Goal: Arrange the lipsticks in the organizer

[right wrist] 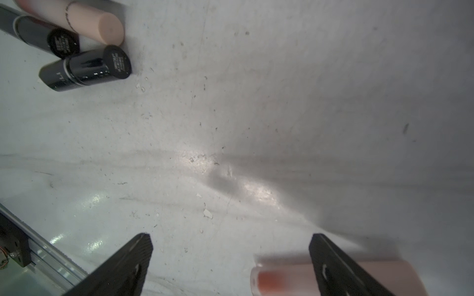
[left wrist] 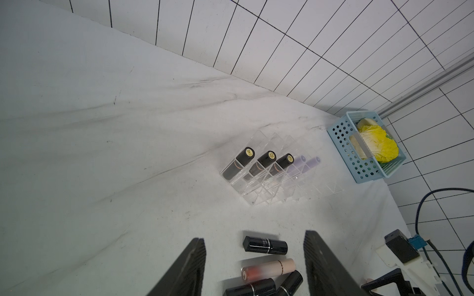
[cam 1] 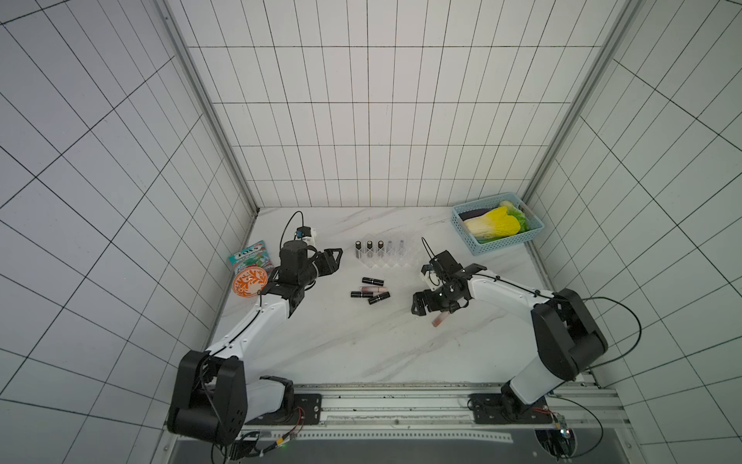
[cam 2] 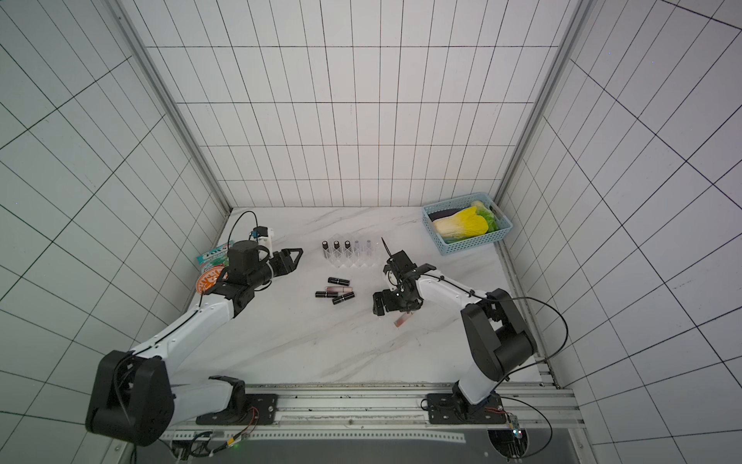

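Note:
A clear organizer (left wrist: pixel 251 192) holds three black lipsticks (left wrist: pixel 245 157) and lavender ones (left wrist: pixel 311 163). In front lie black lipsticks (left wrist: pixel 264 245) and a pink one (left wrist: pixel 266 270) in a cluster. My left gripper hangs open above the table, left of the organizer. My right gripper is open, low beside another pink lipstick (right wrist: pixel 365 276), which lies at the lower right of the right wrist view, partly behind a fingertip, apart from the cluster.
A blue basket of vegetables (cam 1: pixel 494 223) stands at the back right. An orange-and-white item (cam 1: pixel 249 281) lies at the left. The front middle of the table is clear.

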